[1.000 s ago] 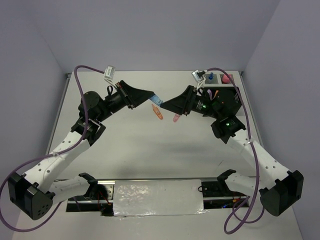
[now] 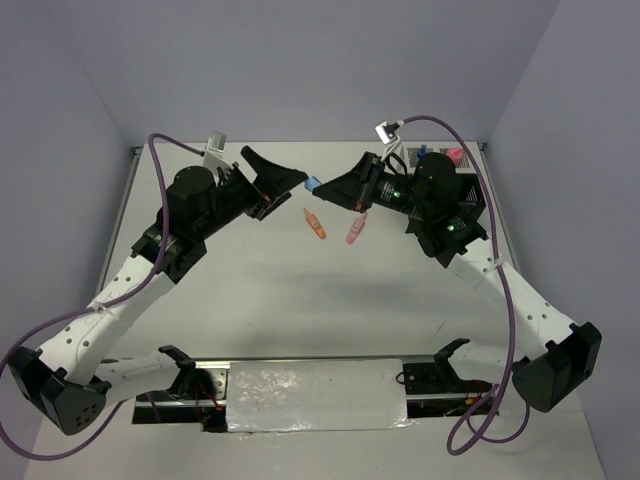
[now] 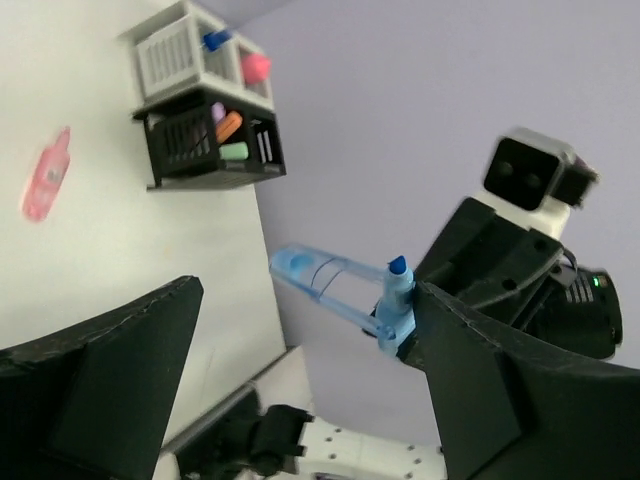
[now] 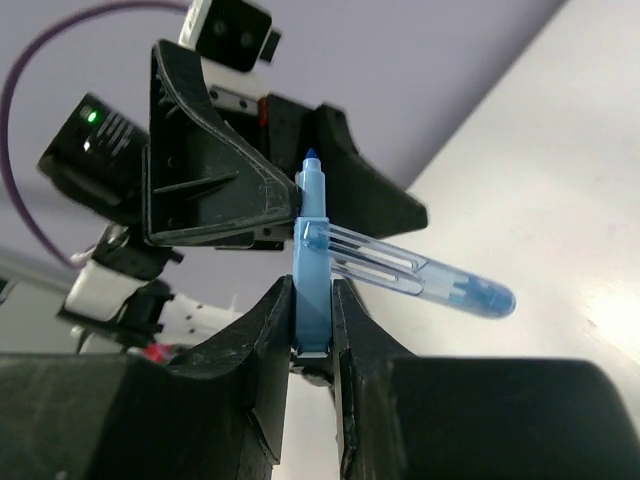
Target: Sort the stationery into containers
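My right gripper is shut on a light blue pen with a dark blue tip [image 4: 312, 265], held upright in the right wrist view, a clear clip-like part sticking out sideways. My left gripper is open just beside it, the blue pen [image 3: 398, 305] apart from or near its right finger in the left wrist view. An orange marker [image 2: 315, 224] and a pink one [image 3: 45, 178] lie on the table. A white container [image 3: 170, 65] holds blue and pink items; a black basket [image 3: 185, 150] holds several markers.
The containers stand at the back right, partly under the right arm in the top view. The table's front and left [image 2: 250, 300] are clear. Walls border the sides and back.
My left gripper has opened and drawn back up and left from the blue pen, which is now in my right gripper. The right arm has shifted slightly.
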